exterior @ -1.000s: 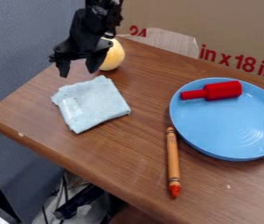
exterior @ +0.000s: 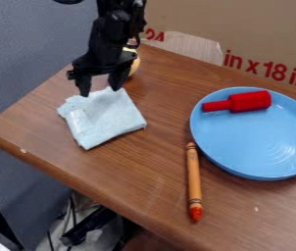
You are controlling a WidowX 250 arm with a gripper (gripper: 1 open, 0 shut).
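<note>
The black gripper (exterior: 101, 76) hangs over the far end of a pale folded cloth (exterior: 101, 120), its two fingers spread apart and pointing down. Whether they touch the cloth is hard to tell. Behind the gripper, a yellow round object (exterior: 135, 63) is mostly hidden.
A blue plate (exterior: 253, 147) on the right holds a red cylindrical object with a handle (exterior: 248, 101). An orange crayon-like stick (exterior: 194, 179) lies left of the plate. Cardboard (exterior: 242, 29) stands behind the wooden table (exterior: 98, 172), whose near left part is clear.
The gripper has moved down and slightly right toward the cloth's far end, now covering more of the yellow object. The objects on the table look unmoved.
</note>
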